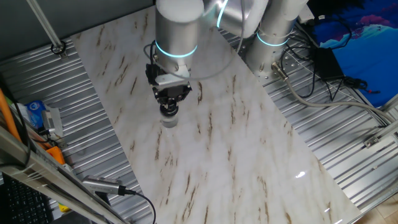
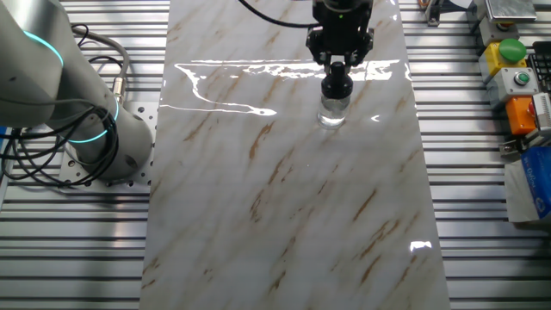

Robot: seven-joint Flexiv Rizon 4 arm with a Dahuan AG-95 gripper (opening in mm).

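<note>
A small clear jar [image 2: 331, 115] with a black top [image 2: 337, 84] stands upright on the marble-patterned board, near its far side in exterior view 2. In exterior view 1 the same jar [image 1: 169, 121] sits left of the board's middle, its dark top [image 1: 168, 108] just below the gripper. My black gripper [image 2: 338, 60] is directly over the top, its fingers bunched close around or above it. Whether the fingers touch the top, and how far apart they stand, does not show clearly in either view.
The marble-patterned board [image 2: 258, 207] is otherwise bare, with wide free room around the jar. Ribbed metal table [image 1: 93, 124] borders it. Button boxes [image 2: 512, 82] stand off the board's right side in exterior view 2. Loose cables [image 2: 65, 155] hang by the arm's base.
</note>
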